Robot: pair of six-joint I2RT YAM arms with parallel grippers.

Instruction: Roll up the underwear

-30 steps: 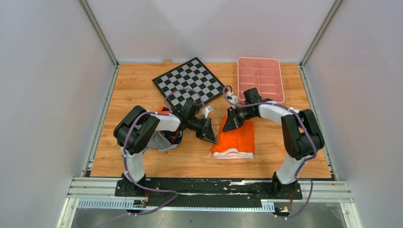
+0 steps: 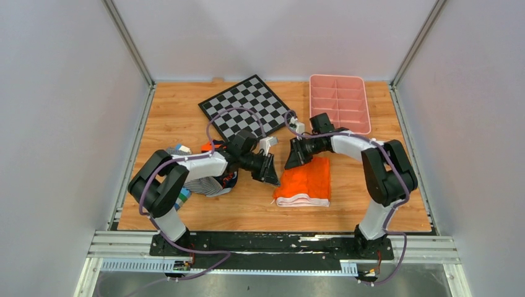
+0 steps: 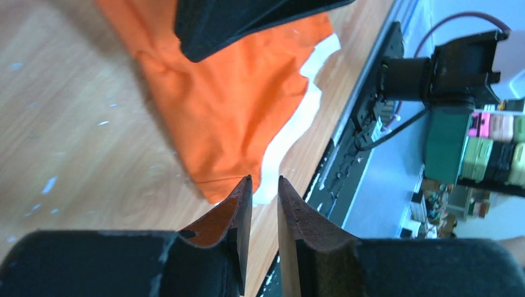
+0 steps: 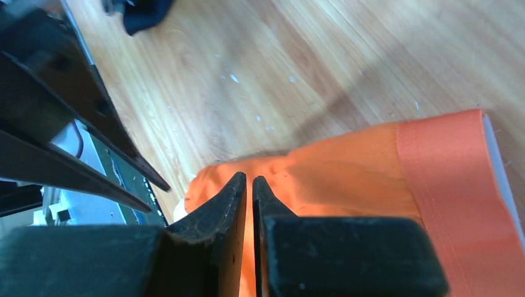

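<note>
Orange underwear with a white band [image 2: 303,185] lies flat on the wooden table, the band toward the front edge. My left gripper [image 2: 271,178] hangs at its left side, fingers close together in the left wrist view, nothing visible between them; the cloth [image 3: 223,111] lies beyond the tips. My right gripper [image 2: 294,162] is over the back-left corner, its fingertips close together at the orange edge [image 4: 347,173] in the right wrist view; whether it touches or holds cloth I cannot tell.
A pile of clothes [image 2: 210,185] lies under the left arm. A checkerboard [image 2: 244,105] and a pink divided tray [image 2: 339,99] are at the back. Bare table shows in front and at both sides.
Both arms have shifted slightly since the earlier top views, the left arm's elbow moving outward to the left. The underwear looks almost unchanged.
</note>
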